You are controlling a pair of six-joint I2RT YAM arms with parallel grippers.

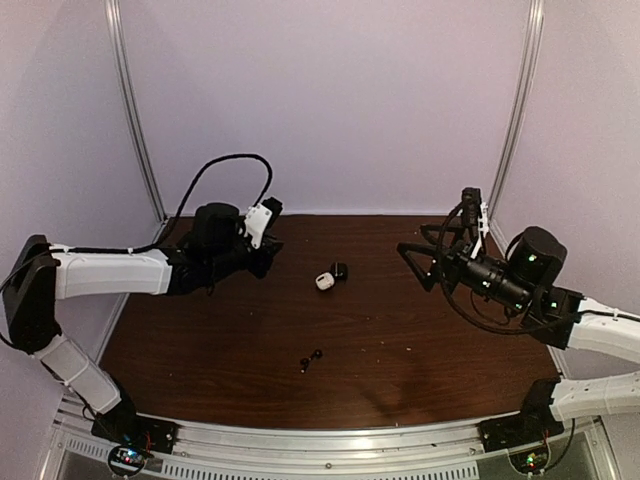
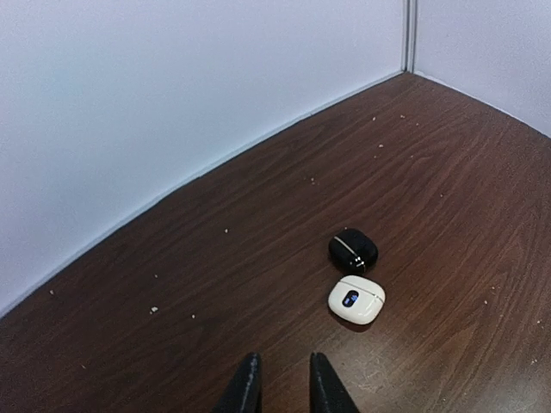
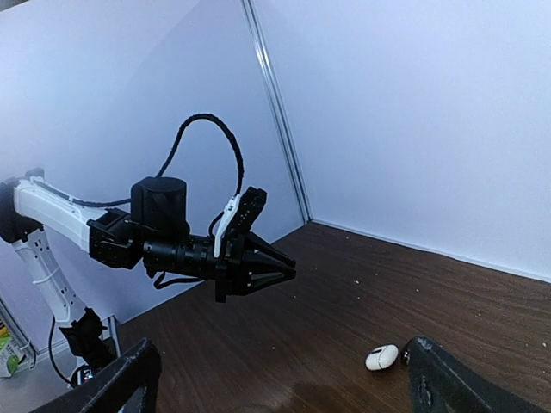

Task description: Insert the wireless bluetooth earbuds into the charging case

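Note:
The white charging case [image 1: 324, 282] lies lid up beside a black case [image 1: 339, 271] near the table's middle; the left wrist view shows the white case [image 2: 356, 300] in front of the black one [image 2: 352, 249]. Small dark pieces, perhaps earbuds [image 1: 317, 354], lie nearer the front edge. My left gripper [image 1: 269, 256] hangs left of the cases, its fingertips [image 2: 251, 374] low in its own view; nothing is visible held, and whether it is open or shut is unclear. My right gripper [image 1: 408, 262] is open and raised to their right, with nothing between its fingers.
The wooden table [image 1: 220, 350] is mostly clear around the cases and small pieces. Pale walls enclose it at the back and both sides, with metal rails at corners and along the front.

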